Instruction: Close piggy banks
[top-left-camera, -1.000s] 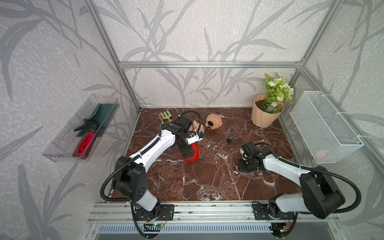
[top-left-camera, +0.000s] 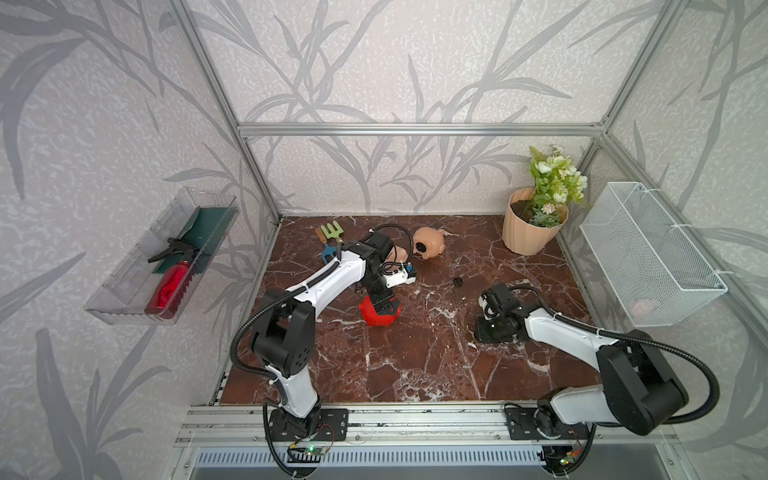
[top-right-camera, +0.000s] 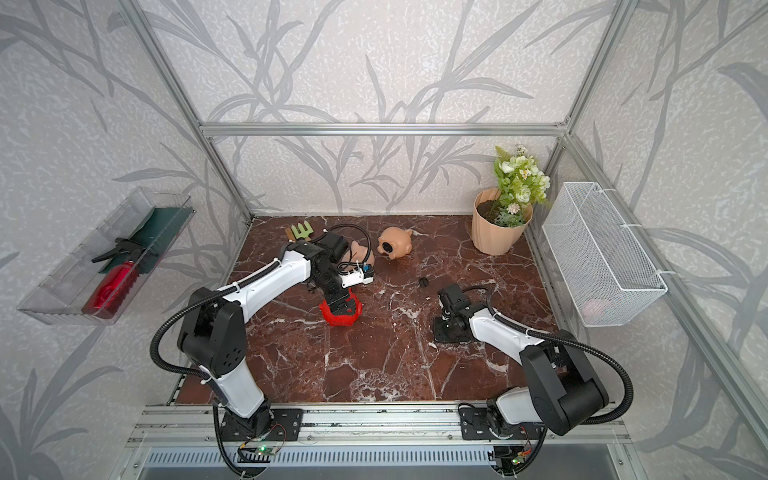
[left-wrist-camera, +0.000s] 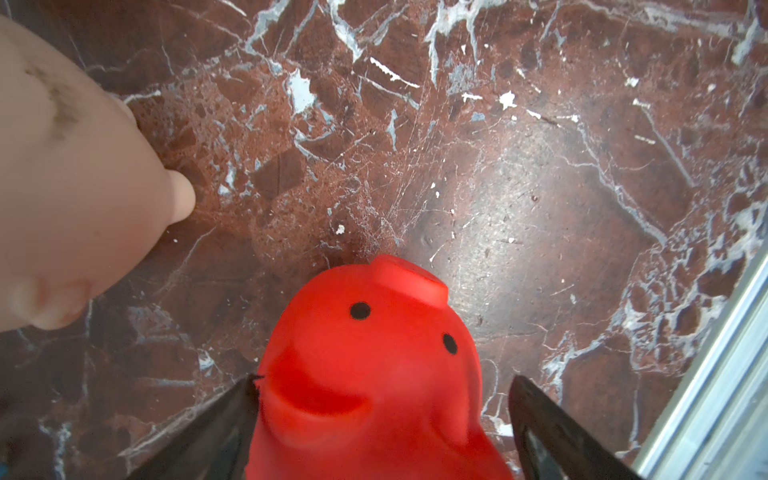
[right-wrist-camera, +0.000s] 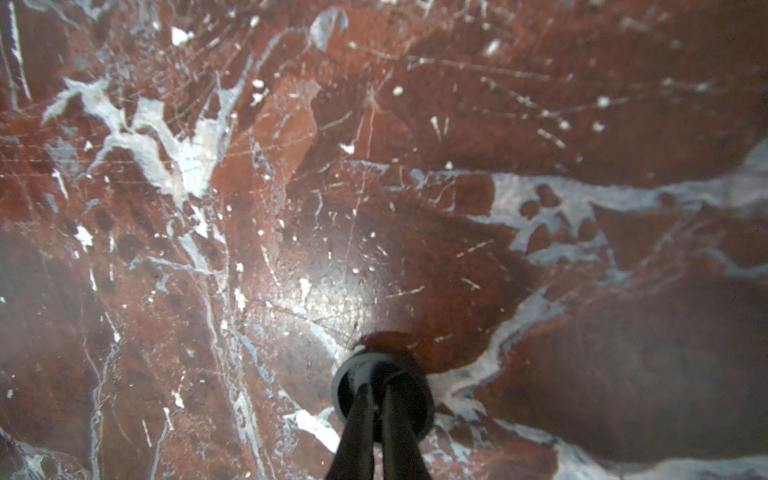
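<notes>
Between the spread fingers of my left gripper sits a red piggy bank (left-wrist-camera: 376, 352), its snout and eyes facing up in the left wrist view. Two peach piggy banks lie farther back: one (top-left-camera: 429, 238) shows a dark opening, the other (top-left-camera: 397, 256) is partly behind the left arm. My right gripper is low over the table at the right. Its fingers are close together, with their tips inside the round rim of a black plug (right-wrist-camera: 349, 376); whether they grip it is unclear. Another small dark piece (top-left-camera: 457, 281) lies mid-table.
A flower pot (top-left-camera: 529, 228) stands in the back right corner. Toy garden tools, including a green fork (top-left-camera: 331, 231), lie at the back left. A wire basket (top-left-camera: 652, 264) and a clear bin (top-left-camera: 132, 296) hang on the side walls. Front centre is clear.
The left arm has swung to the right, bringing its gripper farther over the red piggy bank. The right arm has barely moved.
</notes>
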